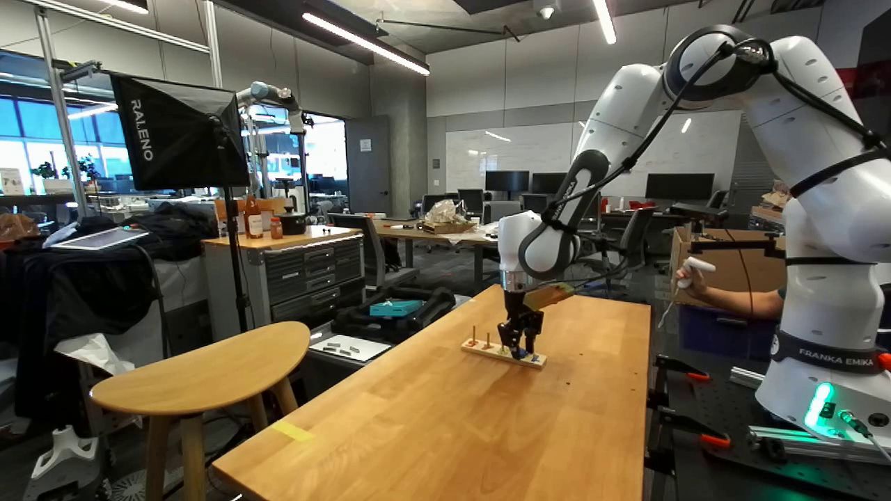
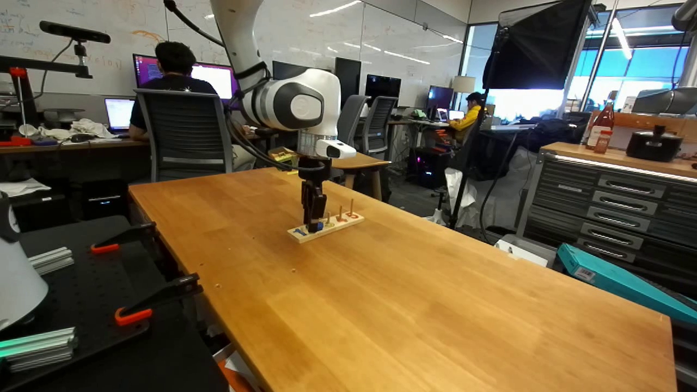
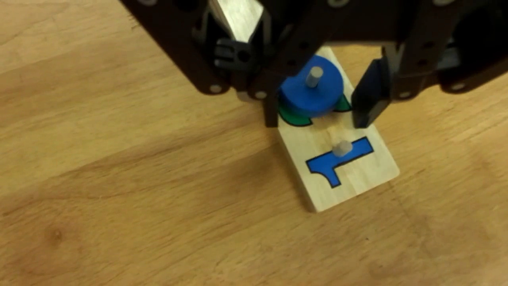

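A long wooden peg board point(image 1: 503, 356) lies on the table, with upright pegs and painted numbers. In the wrist view a round blue disc point(image 3: 304, 98) sits around a peg over a green number, covering most of it. The end peg point(image 3: 343, 148), on the blue number 1, is bare. My gripper is open and low over the board, one finger on each side of the disc. A gap shows between the disc and the right finger; whether the left finger touches it, I cannot tell. In exterior view 2 the gripper point(image 2: 315, 228) partly hides the disc.
The wooden table point(image 2: 418, 294) is clear around the board. Black clamps with orange grips point(image 1: 699, 376) hold the table's edge near the robot base. A wooden stool point(image 1: 204, 367) stands beyond the opposite edge. A person's hand point(image 1: 693, 284) holds a white device near the base.
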